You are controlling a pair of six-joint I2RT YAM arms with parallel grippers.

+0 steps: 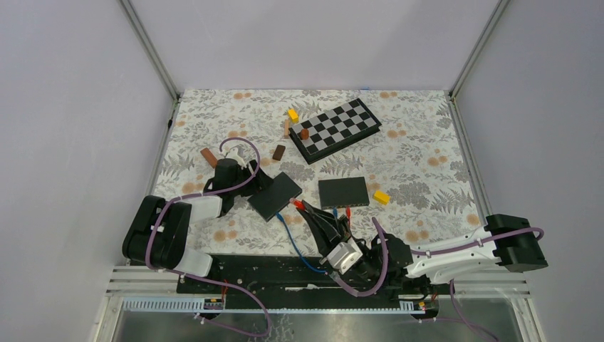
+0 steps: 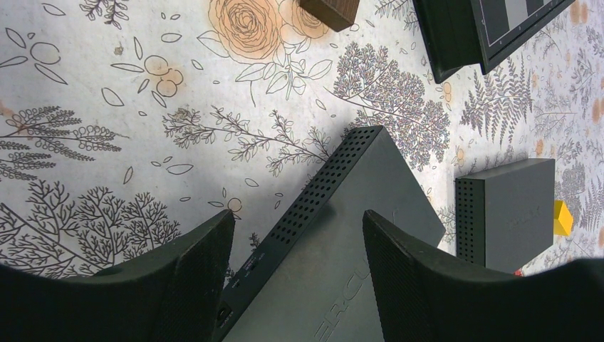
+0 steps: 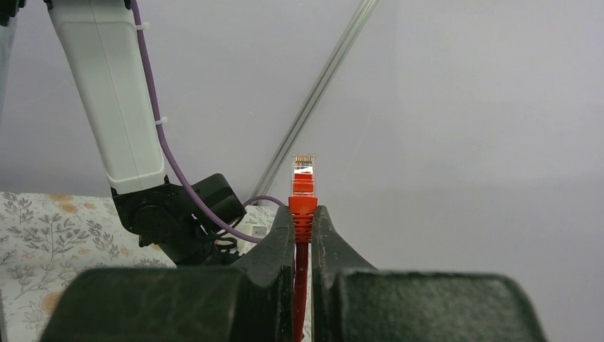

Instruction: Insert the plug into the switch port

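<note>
In the right wrist view, a red network plug [image 3: 303, 184] with a clear tip points upward, and my right gripper is shut on its red boot. From above, that plug [image 1: 297, 204] shows just right of the left black switch [image 1: 276, 195]. My left gripper is open, its fingers apart at the left switch's perforated side. The same switch [image 2: 349, 214] fills the lower middle of the left wrist view, and nothing is gripped there. A second black switch [image 1: 343, 192] lies to the right. Which port faces the plug cannot be seen.
A blue cable [image 1: 293, 244] runs from the left switch toward the front edge. Behind stands a chessboard box [image 1: 335, 130]. A yellow block [image 1: 381, 197] sits right of the second switch, and a brown block [image 1: 278, 152] lies behind the left one. The table's right side is otherwise clear.
</note>
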